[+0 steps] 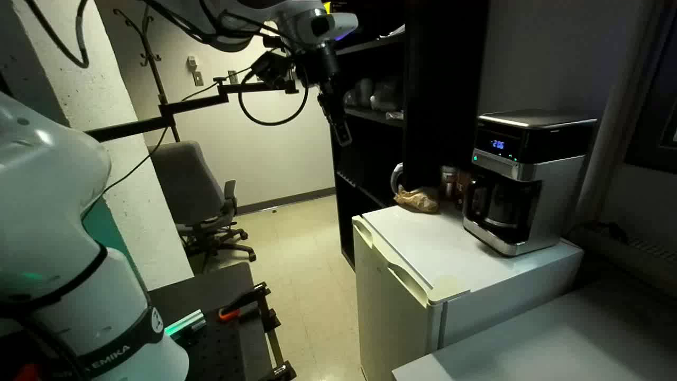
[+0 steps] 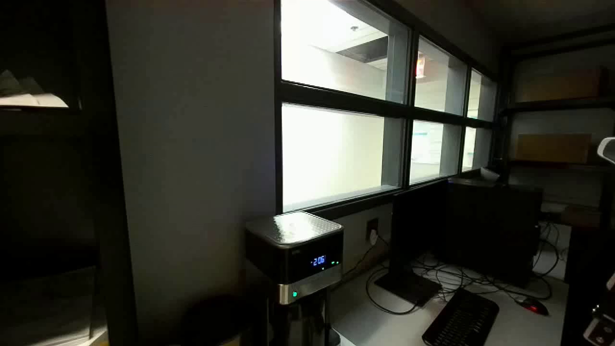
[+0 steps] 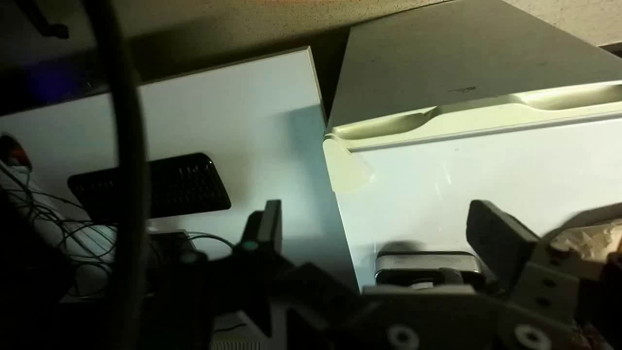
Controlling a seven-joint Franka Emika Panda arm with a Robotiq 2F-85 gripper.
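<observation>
My gripper stands open in the wrist view, its two fingers wide apart with nothing between them. In exterior view 1 the gripper hangs high in front of the dark shelf, well above and to the left of the white fridge top. A silver and black coffee maker stands on that fridge, its glass carafe inside and its display lit. Exterior view 2 shows the upper part of the coffee maker. Only its front base edge is visible in the wrist view, low behind the gripper.
A crumpled brown bag and jars sit at the fridge's back. The black shelf rises beside it. A desk with a keyboard, monitors and loose cables adjoins the fridge. The fridge's front top is clear.
</observation>
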